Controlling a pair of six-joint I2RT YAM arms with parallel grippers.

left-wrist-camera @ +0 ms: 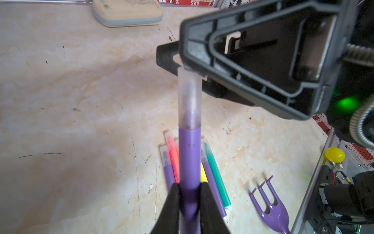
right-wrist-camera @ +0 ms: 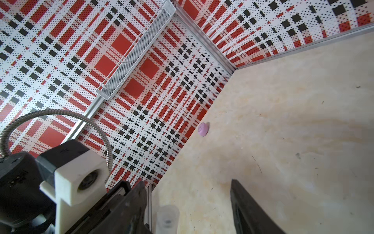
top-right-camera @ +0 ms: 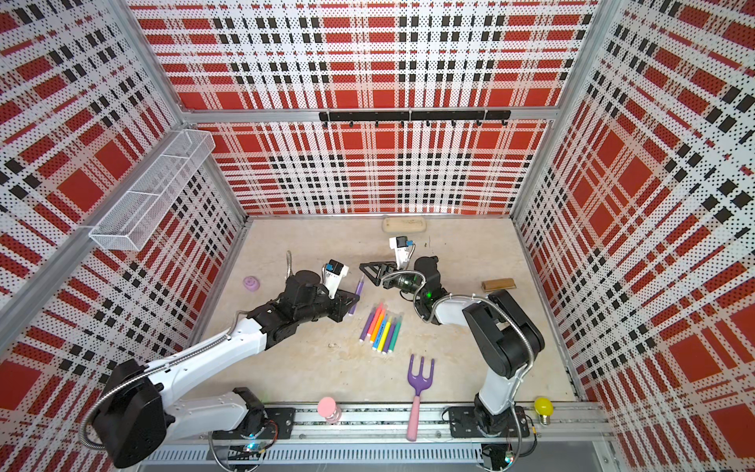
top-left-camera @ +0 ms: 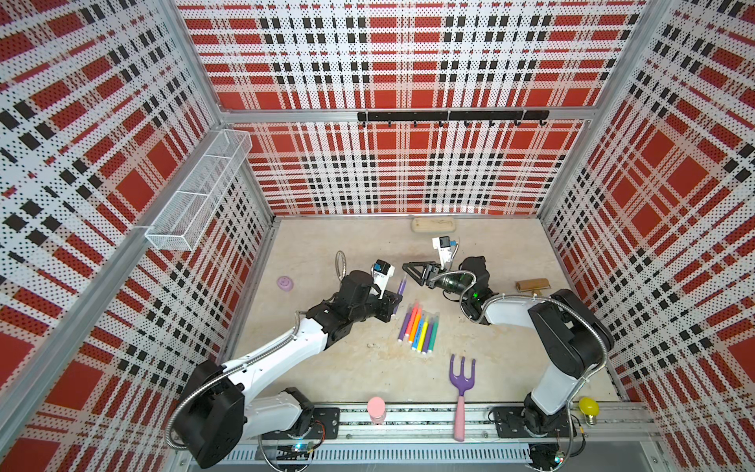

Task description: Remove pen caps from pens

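Observation:
A purple pen [left-wrist-camera: 189, 156] with a clear cap [left-wrist-camera: 189, 97] stands upright in the left wrist view, my left gripper [top-left-camera: 396, 300] shut around its lower body. My right gripper [top-left-camera: 406, 269] is open close to the cap, its fingers near the pen's top end. In the right wrist view the whitish, blurred cap tip [right-wrist-camera: 167, 219] shows between the two fingers, nearer the left one and touching neither clearly. Several capped pens [top-left-camera: 419, 329] lie side by side on the table in front of the grippers, in purple, orange, blue, yellow and green.
A purple fork with a pink handle [top-left-camera: 461, 393] lies at the table's front. There are also a pink cup [top-left-camera: 376, 409], a pale eraser-like block [top-left-camera: 433, 225], a small lilac object [top-left-camera: 284, 283] and a brown block [top-left-camera: 533, 284]. The back left is clear.

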